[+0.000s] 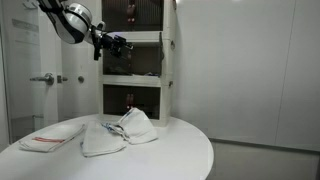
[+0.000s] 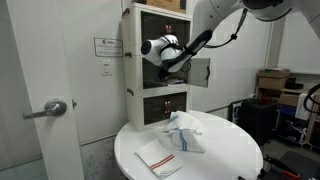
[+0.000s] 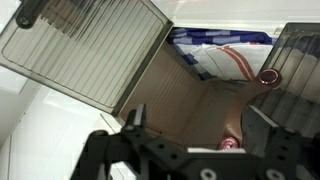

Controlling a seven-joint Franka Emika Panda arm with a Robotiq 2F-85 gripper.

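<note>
My gripper stands open in the wrist view, its two dark fingers far apart with nothing between them. It faces a shelf of the tall white cabinet, whose ribbed, see-through door is swung open on the left. Inside lie a folded blue-and-white cloth and a reddish-brown object, partly hidden by the gripper. In exterior view 1 the gripper is high up, in front of the middle compartment.
Several white cloths lie on the round white table: a flat one with red stripes, a plain one, and a bunched one near the cabinet. The table's right side is bare. A dark shelving unit stands far right.
</note>
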